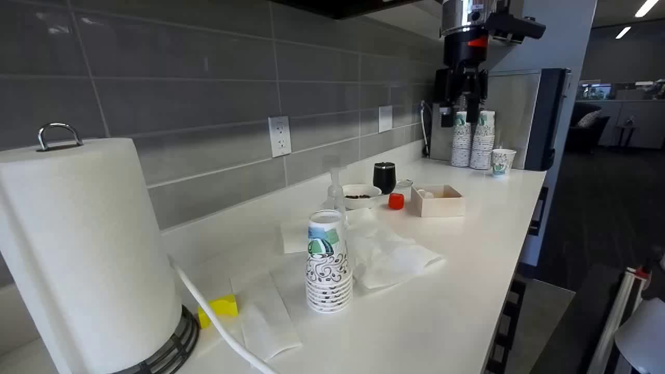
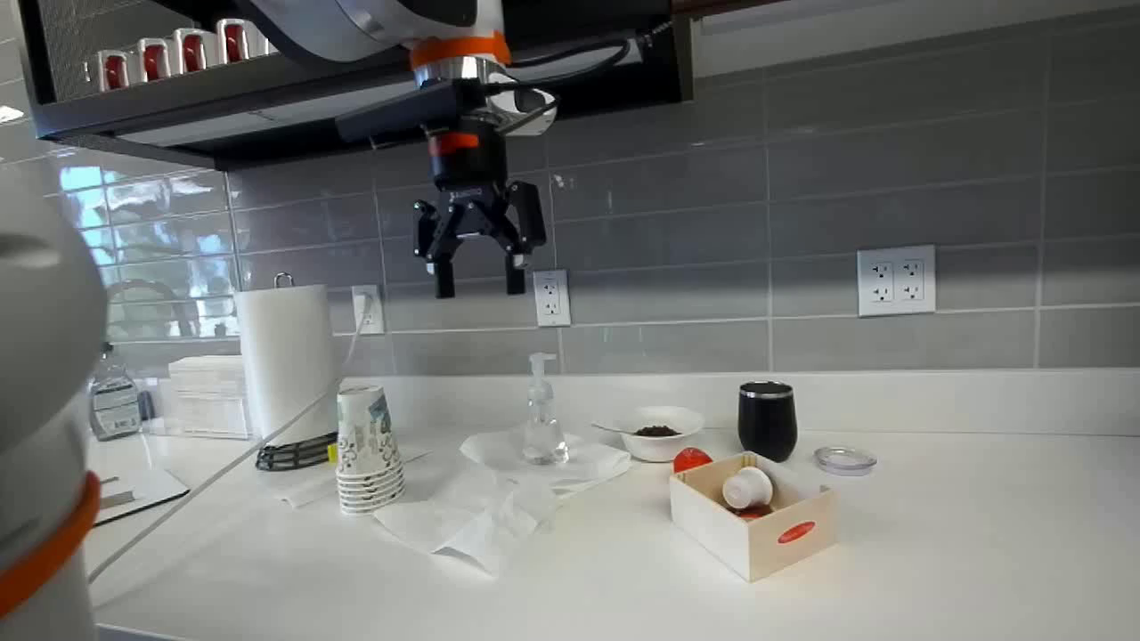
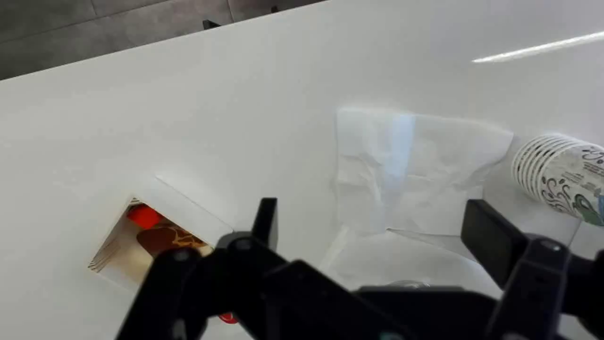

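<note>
High above the counter hangs my gripper (image 2: 478, 287), open, with nothing between its spread fingers; it is also seen in exterior view 1 (image 1: 461, 118) and in the wrist view (image 3: 371, 221). Beneath it in the wrist view lie crumpled white paper towels (image 3: 419, 170). A stack of patterned paper cups (image 2: 369, 449) stands upside down left of the towels. To the right sits a small wooden box (image 2: 769, 550) holding a white cup-shaped item (image 2: 747, 488). A red object (image 2: 691, 459) is just behind the box. The gripper touches none of these.
A clear pump bottle (image 2: 544, 427) stands on the towels, near a white bowl (image 2: 675, 443) with dark contents. Beyond are a black tumbler (image 2: 767, 422) and a clear lid (image 2: 845, 459). A paper towel roll (image 2: 286, 363) and white cable stand left. The front counter is clear; a shelf overhangs.
</note>
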